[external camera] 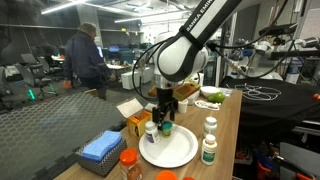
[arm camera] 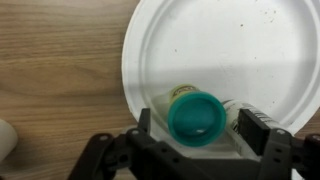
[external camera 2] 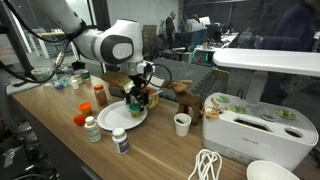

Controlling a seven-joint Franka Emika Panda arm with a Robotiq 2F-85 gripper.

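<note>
A green-capped bottle (arm camera: 196, 119) stands on the round white plate (arm camera: 235, 30); exterior view 1 also shows its green top (external camera: 167, 128). Beside it on the plate is a white-labelled bottle (arm camera: 241, 112), partly covered by one finger in the wrist view. My gripper is right above the green cap, its dark fingers (arm camera: 263, 133) spread to either side with a gap showing. Seen from exterior view 1, the gripper (external camera: 170, 111) is just over the cap. The lower body of the green-capped bottle is hidden from above.
White bottles (external camera: 209, 150) stand right of the plate, orange-lidded jars (external camera: 130, 162) in front. A blue block (external camera: 100, 146) and an open cardboard box (external camera: 136, 117) sit to the left. A white mug (external camera 2: 182, 124) and a brown stuffed toy stand behind the plate.
</note>
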